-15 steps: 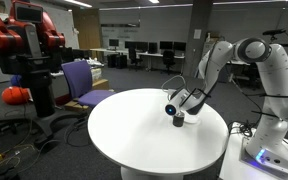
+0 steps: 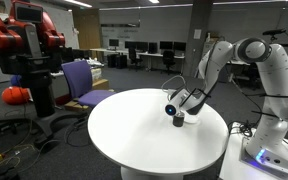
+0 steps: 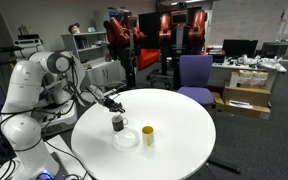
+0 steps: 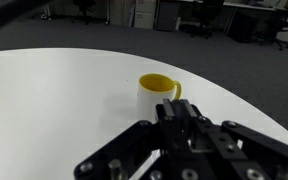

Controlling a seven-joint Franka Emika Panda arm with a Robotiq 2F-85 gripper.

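Note:
My gripper points out over the white table in the wrist view, its dark fingers close together. What lies between them cannot be made out. Just beyond the fingertips stands a white mug (image 4: 156, 94) with a yellow inside, upright, its handle to the right. In exterior view 2 the gripper (image 3: 118, 107) is low over the table, behind a dark mug (image 3: 118, 123). A white plate (image 3: 127, 139) lies in front of that mug, and a yellow mug (image 3: 148, 135) stands to the plate's right.
The round white table (image 3: 184, 120) has wide free room on its right in exterior view 2. A purple chair (image 2: 79, 78) stands at its far edge in exterior view 1. Cardboard boxes (image 3: 242, 98) are on the floor beyond.

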